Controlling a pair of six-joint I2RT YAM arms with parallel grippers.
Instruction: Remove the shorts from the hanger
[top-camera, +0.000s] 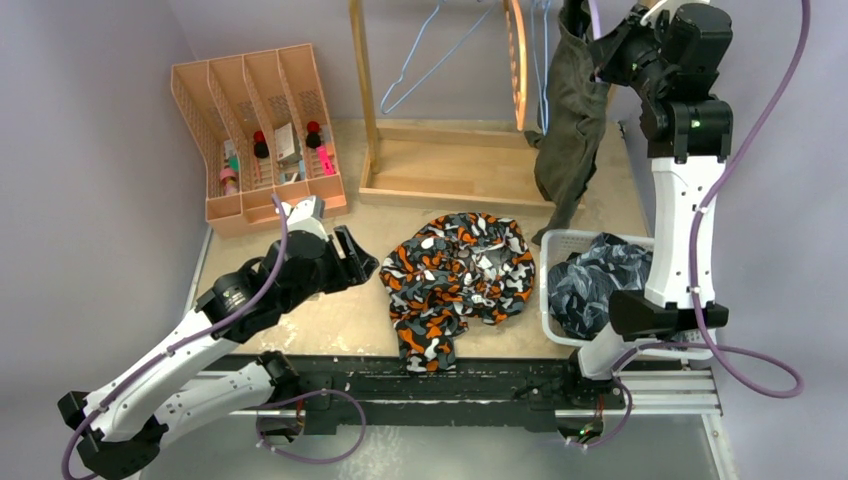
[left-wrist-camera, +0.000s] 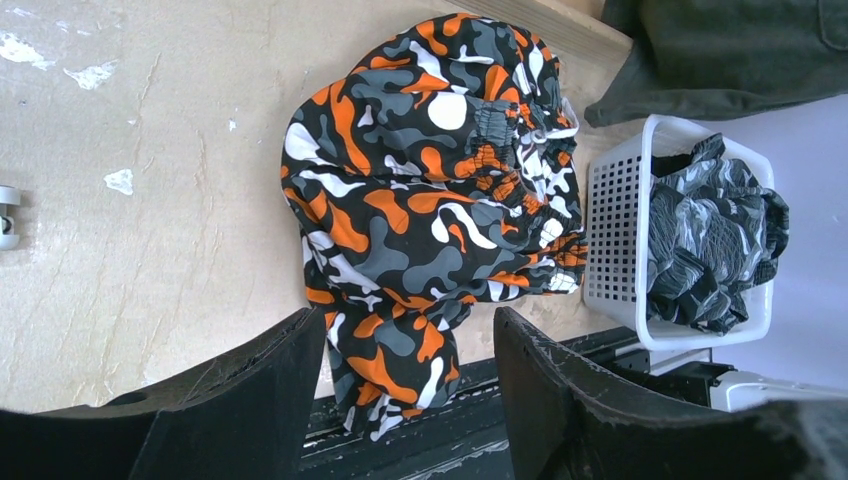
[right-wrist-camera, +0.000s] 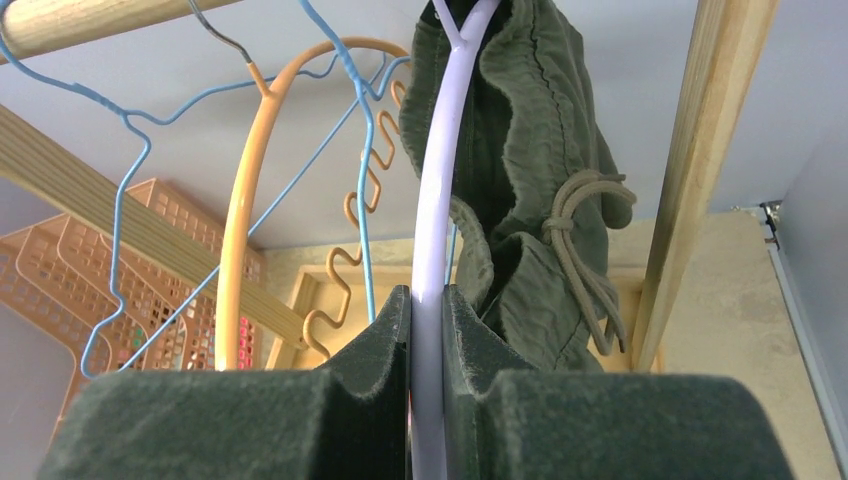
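Note:
Patterned orange, black, grey and white shorts (top-camera: 455, 275) lie crumpled on the table, clear of any hanger. To their left, my left gripper (top-camera: 358, 257) stands open; in its wrist view nothing lies between the separated fingers. A dark green garment (top-camera: 572, 120) with a drawstring hangs at the rack's right side. Beside it is a lilac hanger (right-wrist-camera: 436, 200), one long arm of which runs down into my right gripper, shut on it. The top of this hanger is out of view.
Light blue hangers (top-camera: 440, 60) and an orange hanger (top-camera: 517, 60) occupy the rack. Its wooden base (top-camera: 450, 165) stands behind the shorts. A white basket (top-camera: 548, 290) of dark clothes is at right; a compartmented orange organizer (top-camera: 240, 200) is at back left.

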